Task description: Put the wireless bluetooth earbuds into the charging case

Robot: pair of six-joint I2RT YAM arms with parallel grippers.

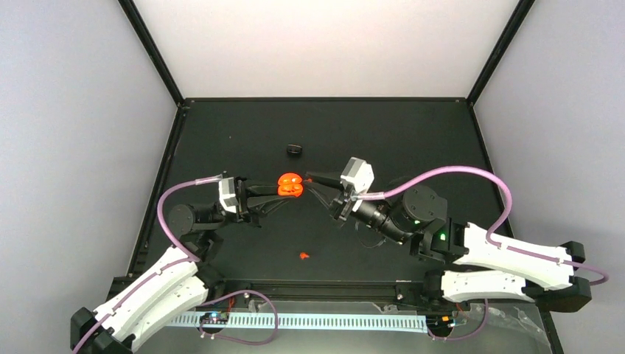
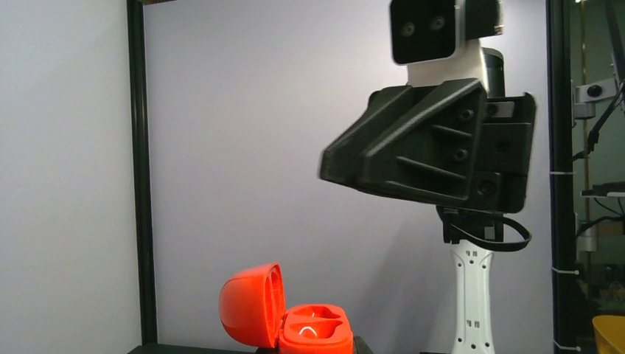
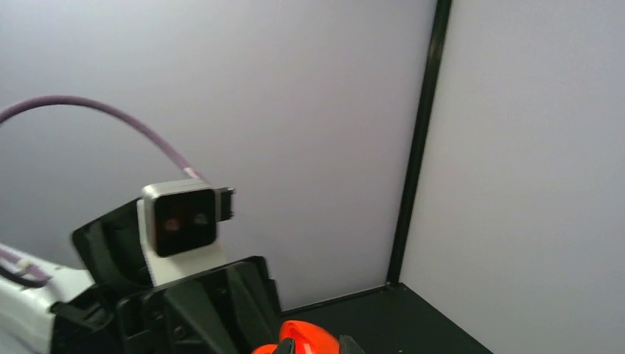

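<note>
My left gripper (image 1: 277, 196) is shut on the orange charging case (image 1: 290, 189) and holds it above the table. The lid (image 2: 247, 308) stands open beside the case body (image 2: 317, 332), whose two hollows face up; the left wrist view shows no clear earbud in them. Close to the case's right side is my right gripper (image 1: 309, 184), its fingers apart. Nothing shows clearly held there; a tiny orange bit shows at its upper tip, and I cannot tell whether it is gripped or beneath. A small orange earbud (image 1: 304, 256) lies on the front part of the table.
A small black object (image 1: 294, 150) sits on the dark table (image 1: 228, 133) behind the case. The back and right of the tabletop are clear. Both arms reach in from the front corners, with little space between their grippers.
</note>
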